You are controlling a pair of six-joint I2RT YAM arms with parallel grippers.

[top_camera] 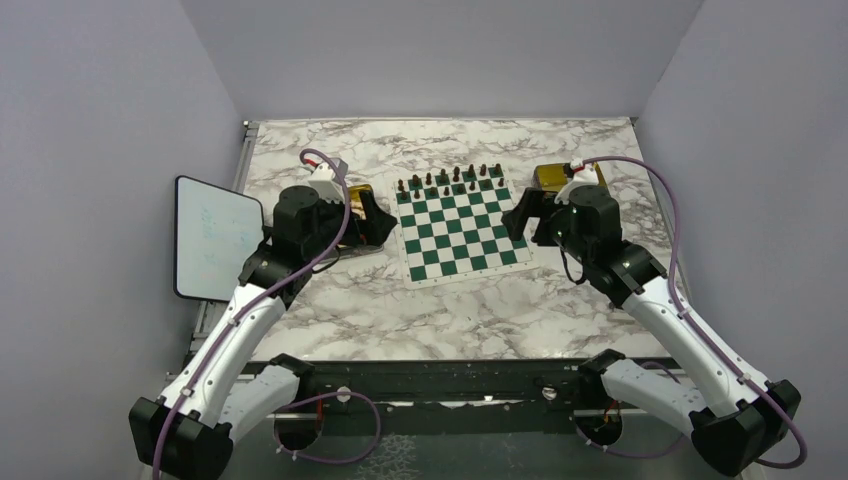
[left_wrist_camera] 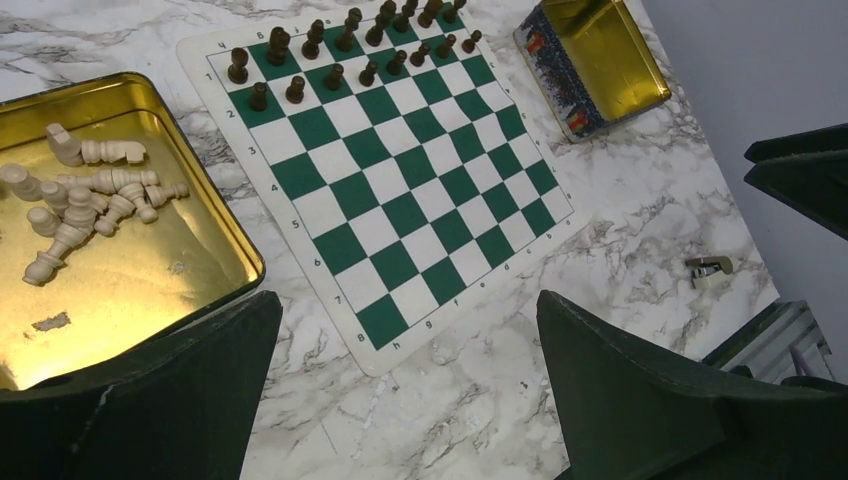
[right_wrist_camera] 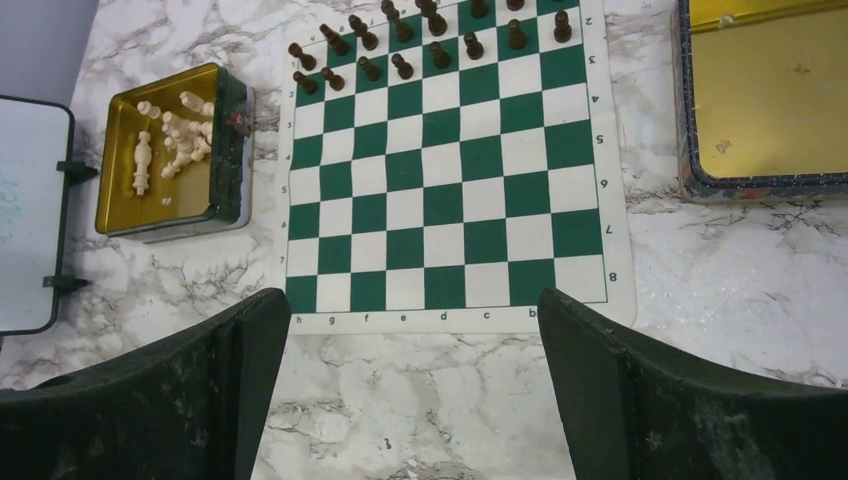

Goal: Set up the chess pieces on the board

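Observation:
The green and white chessboard lies flat at the middle of the table. Along its far edge several dark brown pieces stand upright in two rows, and the squares in its middle and near part are bare. Several cream pieces lie jumbled in the left gold tin. In the right wrist view the right gold tin shows a bare floor. Above the board's left side hovers my left gripper, open and empty. My right gripper, also open with nothing between its fingers, is over the board's right side.
A whiteboard leans at the table's left side. Clear marble tabletop stretches in front of the board. A small metal object lies on the right of the table in the left wrist view.

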